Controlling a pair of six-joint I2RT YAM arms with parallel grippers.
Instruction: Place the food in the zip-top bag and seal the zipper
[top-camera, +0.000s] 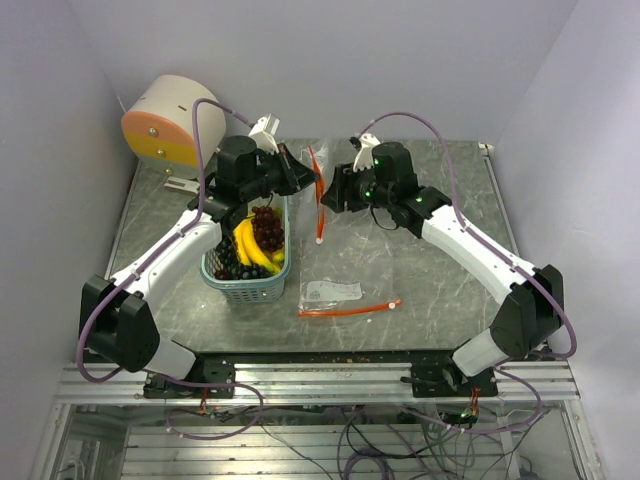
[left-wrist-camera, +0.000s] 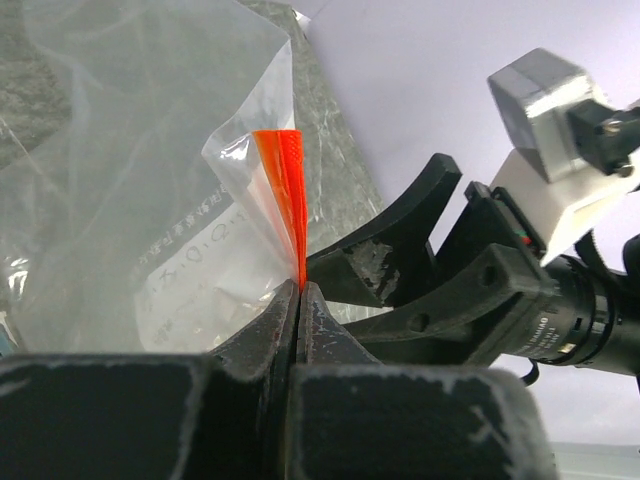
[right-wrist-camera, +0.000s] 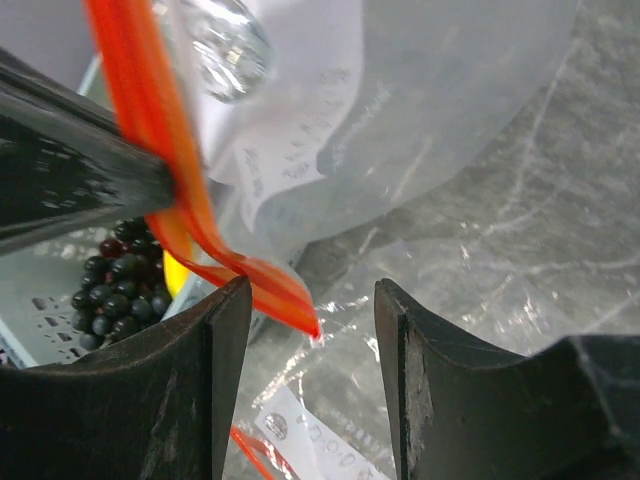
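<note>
A clear zip bag (left-wrist-camera: 150, 180) with an orange zipper hangs upright between my arms. My left gripper is shut on its zipper strip near the upper part. My right gripper is open, its fingers either side of the strip's lower end or close by it; the top view shows it just right of the bag. A second bag with an orange zipper (top-camera: 350, 309) lies flat on the table. A basket (top-camera: 245, 290) at the left holds bananas (top-camera: 258, 255), dark grapes (right-wrist-camera: 125, 290) and red grapes (top-camera: 268, 225).
A white and orange cylindrical object (top-camera: 165, 125) stands at the back left. The grey table (top-camera: 450, 290) is clear at the right. Walls close in on both sides.
</note>
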